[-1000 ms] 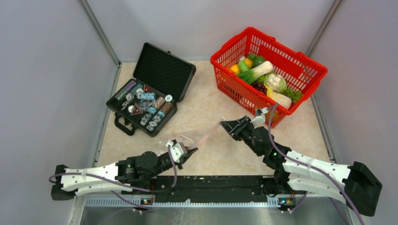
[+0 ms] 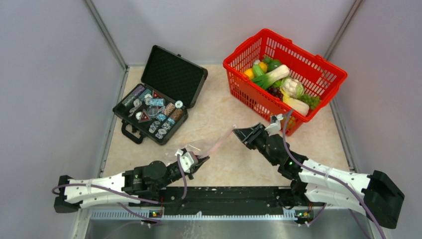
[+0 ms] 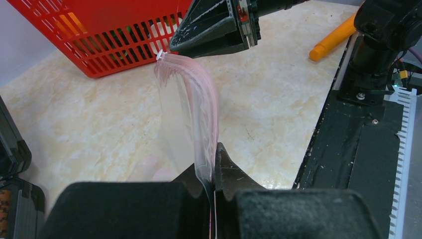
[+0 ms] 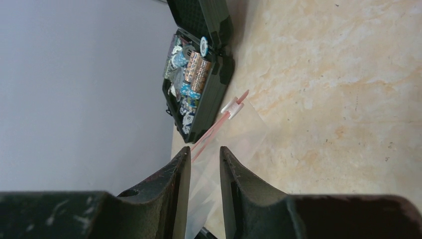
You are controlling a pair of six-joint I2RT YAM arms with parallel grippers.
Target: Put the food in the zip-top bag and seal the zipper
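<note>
The clear zip top bag [image 3: 171, 114] has a pink zip strip [image 3: 211, 109] along its top edge. My left gripper is shut on one end of that strip, and the bag hangs up and away from it. At the strip's far end sits a small whitish slider [image 4: 232, 108]. My right gripper stands part open close to this end, its tips near the slider; the bag shows through the gap between its fingers, with no grip visible. No food lies inside the bag.
A red basket [image 2: 244, 97] of vegetables and fruit stands at the back right. An open black case [image 2: 174, 74] with small packs is at the back left. An orange cylindrical object [image 3: 333, 37] lies toward the right. The table between case and basket is bare.
The left arm and the bag's held end look unchanged.
</note>
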